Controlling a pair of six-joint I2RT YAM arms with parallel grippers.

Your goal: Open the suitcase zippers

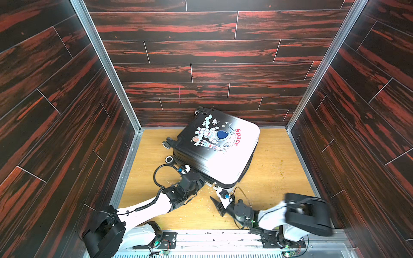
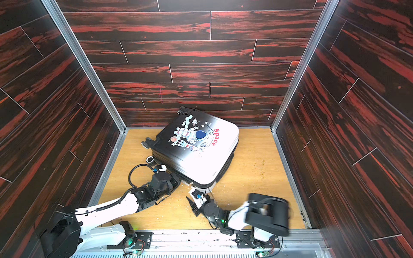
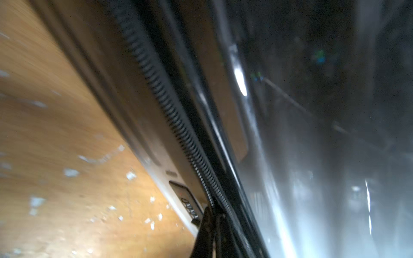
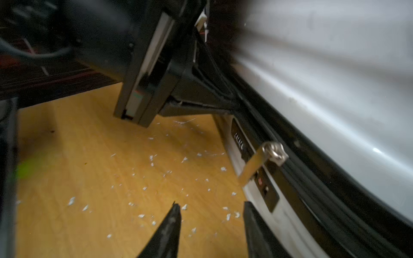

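Observation:
The black and silver suitcase (image 1: 215,150) with the astronaut print lies flat on the wooden floor, its front corner toward me. In the left wrist view the zipper track (image 3: 180,137) runs down to my left gripper, which is shut against it; whether a slider is between its fingers cannot be told. My right gripper is part open with nothing between its fingers, low beside the front side near the lock panels (image 4: 266,189) and a brass-coloured tab (image 4: 253,165). My left gripper's body fills the upper left of the right wrist view.
Bare wooden floor (image 1: 279,163) with small white scraps lies right of and in front of the suitcase. Dark walls (image 2: 206,73) enclose the back and sides. Suitcase wheels (image 1: 170,144) stick out on the left.

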